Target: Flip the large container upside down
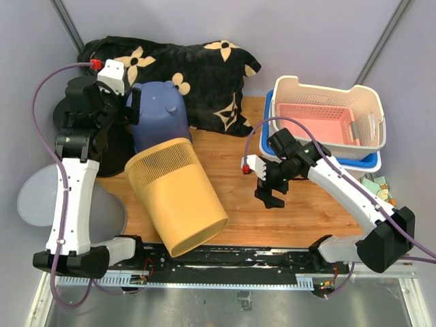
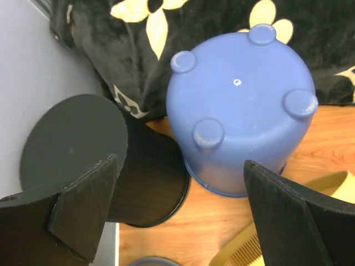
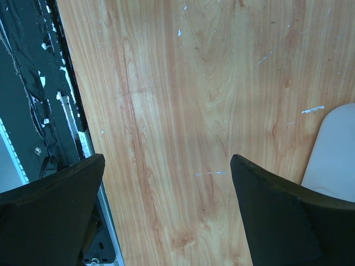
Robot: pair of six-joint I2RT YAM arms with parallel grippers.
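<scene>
A large yellow container [image 1: 178, 204] with a slotted band lies on its side at the table's left-middle, its closed bottom toward the front edge. In the left wrist view only its rim [image 2: 238, 244] shows, at the lower right. Behind it stands a blue container [image 1: 162, 114], bottom up, its round feet on top. My left gripper [image 1: 131, 95] is open, held high at the far left with nothing between its fingers; below it in its wrist view are the blue container and a black one. My right gripper [image 1: 267, 194] hangs open over bare wood, right of the yellow container.
A black container [image 2: 111, 160] and a grey one [image 1: 102, 211] stand at the left. A patterned black cushion [image 1: 197, 75] leans on the back wall. Stacked baskets [image 1: 371, 133] fill the back right. Bare wood [image 3: 172, 111] lies clear in the middle.
</scene>
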